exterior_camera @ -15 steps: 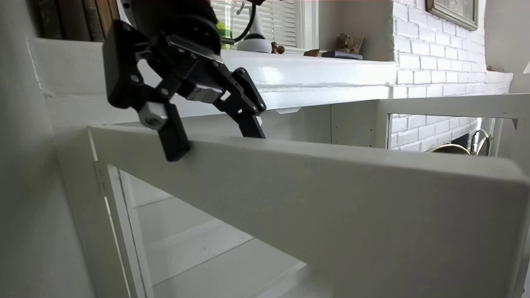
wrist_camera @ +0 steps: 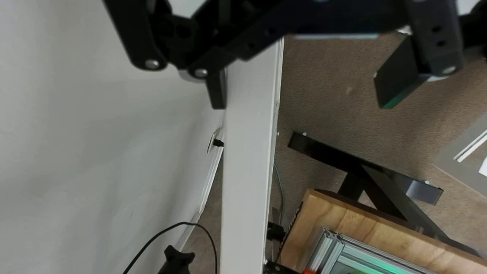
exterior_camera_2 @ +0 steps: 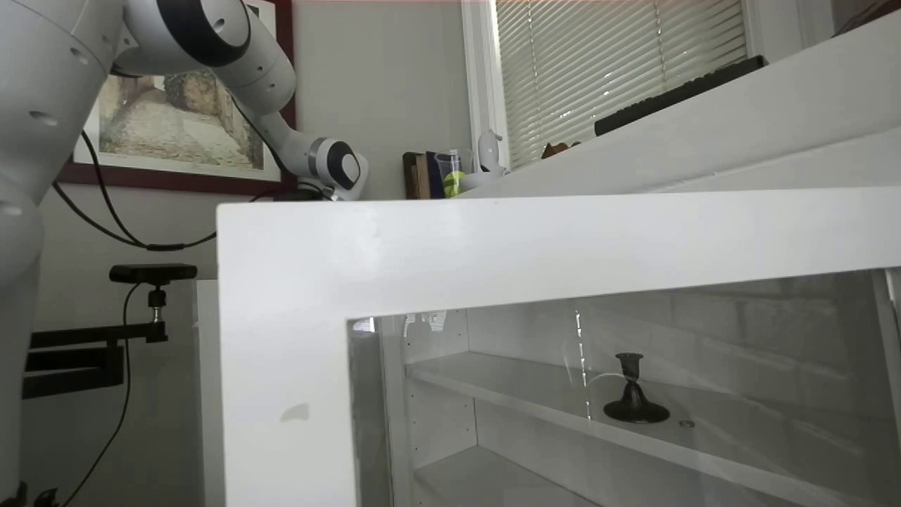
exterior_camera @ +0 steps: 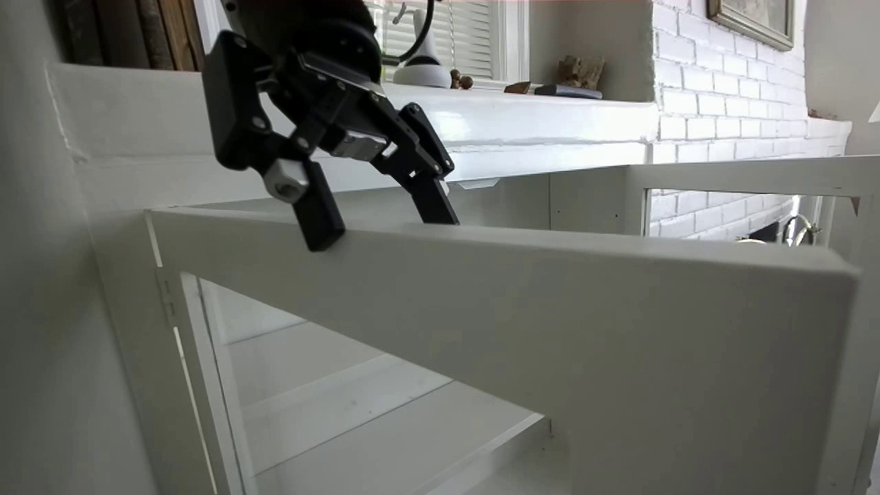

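My gripper (exterior_camera: 381, 229) stands open astride the top edge of a white cabinet door (exterior_camera: 577, 330), its fingers pointing down. One finger (exterior_camera: 320, 227) hangs on the door's outer face, the other on its inner side. In the wrist view, the door's top edge (wrist_camera: 249, 182) runs between the fingers: the left finger (wrist_camera: 218, 93) is right against it or very close, while the right finger (wrist_camera: 397, 75) is well clear over the floor. The door is swung partway out from the cabinet. In exterior view 2 the door frame (exterior_camera_2: 283, 270) shows close up and hides the gripper.
Behind the door glass, a dark candlestick (exterior_camera_2: 635, 401) stands on a shelf. Above the cabinet is a white ledge (exterior_camera: 528, 124) bearing small objects. A second glass-windowed door (exterior_camera: 751, 174) stands at the right. In the wrist view a wooden board (wrist_camera: 328, 214) lies at lower right.
In exterior view 1 my gripper has moved right and slightly up, still straddling the door. The door has swung a little inward, toward the cabinet.
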